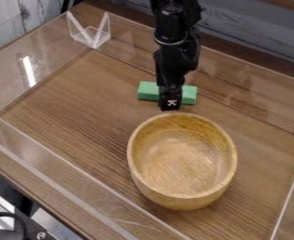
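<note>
A green block point(149, 91) lies flat on the wooden table just behind a large tan bowl point(183, 159). My black gripper point(169, 97) comes down from the top centre, its fingers at the middle of the block and hiding part of it. Whether the fingers touch or close on the block is unclear.
The wooden table point(62, 122) has free room to the left and right of the block. A white wire-like object point(91, 31) stands at the back left. Another small white object is at the left edge, and a black cable is at the bottom left.
</note>
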